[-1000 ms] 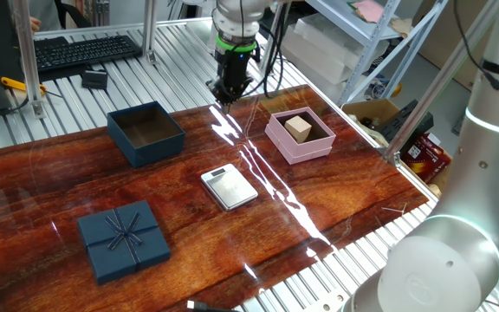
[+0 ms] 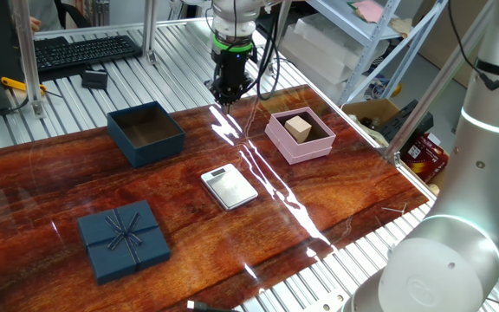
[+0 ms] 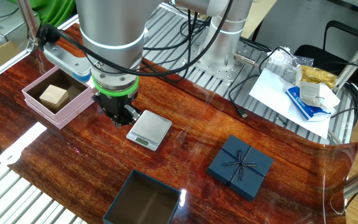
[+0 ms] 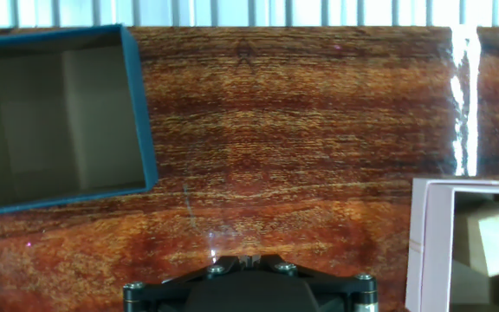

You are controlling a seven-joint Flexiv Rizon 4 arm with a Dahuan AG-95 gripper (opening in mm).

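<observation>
My gripper (image 2: 223, 97) hangs above the table's far side, between the open dark blue box (image 2: 148, 139) and the pink box (image 2: 300, 149). In the wrist view its fingers (image 4: 271, 262) meet at the bottom middle, with nothing visible between them. A pale wooden block (image 2: 298, 129) lies inside the pink box. The blue box looks empty. Near the table's middle rests a flat silver scale (image 2: 229, 186) with nothing on it. The blue lid (image 2: 125, 243) with a ribbon bow lies at the near left in exterior view 1.
The glossy wooden tabletop (image 4: 301, 104) is bare between the boxes. Beyond it, in exterior view 2, a white sheet (image 3: 269, 99) carries a blue packet (image 3: 308, 107). A black cable (image 3: 166, 73) loops along the arm.
My arm has shifted slightly from where it was about a second ago, with the gripper over nearly the same spot. The boxes, block, scale and lid have not moved.
</observation>
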